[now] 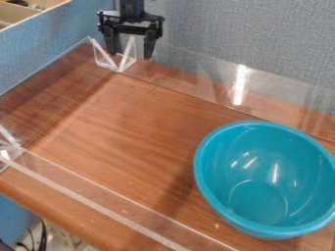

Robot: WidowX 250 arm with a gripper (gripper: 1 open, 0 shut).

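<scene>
My black gripper [131, 39] hangs at the top of the view, above the back left corner of a wooden work surface [124, 132], with its two fingers apart and nothing seen between them. A large turquoise bowl [265, 181] stands at the front right of the surface, far from the gripper, and looks empty.
Clear plastic walls [240, 83] edge the surface, with clear corner pieces at the back left and left front. A grey textured backdrop stands behind. A light wooden box [26, 20] is at the top left, and cables lie below the front left edge. The middle of the surface is bare.
</scene>
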